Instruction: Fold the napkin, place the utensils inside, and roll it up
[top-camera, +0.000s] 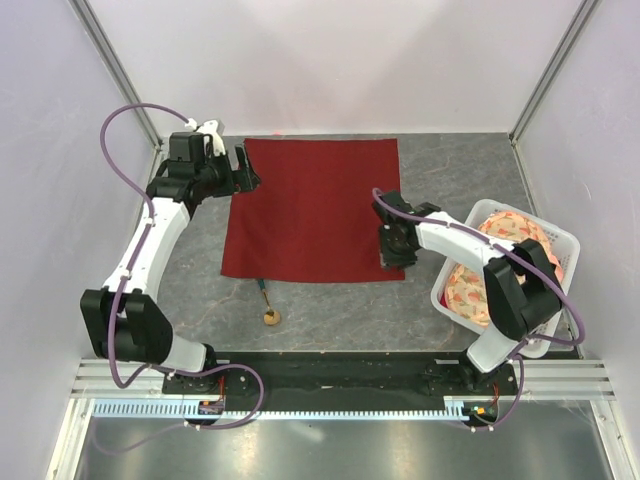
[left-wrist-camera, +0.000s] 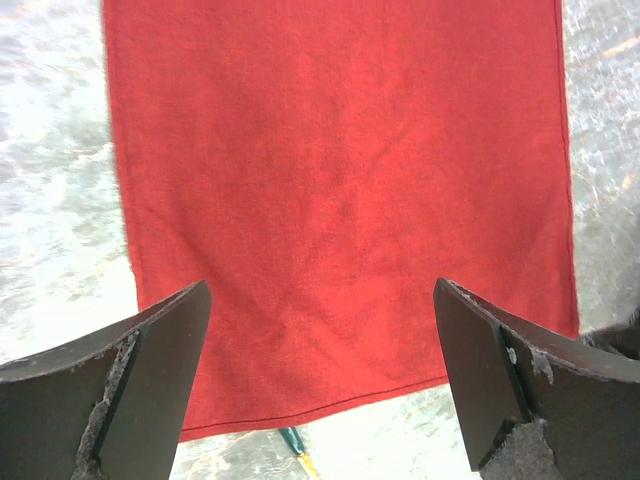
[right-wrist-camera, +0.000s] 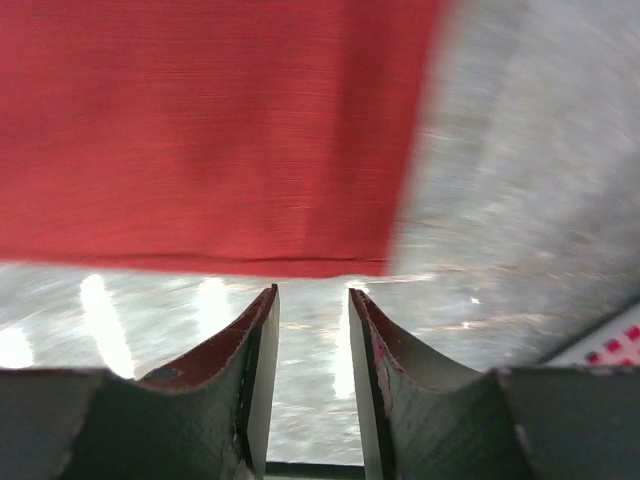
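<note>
A dark red napkin (top-camera: 310, 200) lies spread flat on the grey table. A utensil with a teal handle and gold head (top-camera: 270, 317) lies below its lower left edge, partly under it. My left gripper (top-camera: 245, 165) stands open above the napkin's left side, nothing between its fingers. My right gripper (top-camera: 397, 255) is low at the napkin's lower right corner. In the right wrist view its two fingertips are close, just beside that corner (right-wrist-camera: 350, 255); whether anything is between them is unclear.
A white basket (top-camera: 447, 310) of patterned folded cloths stands at the right. White walls bound the back and sides. Bare table surrounds the napkin.
</note>
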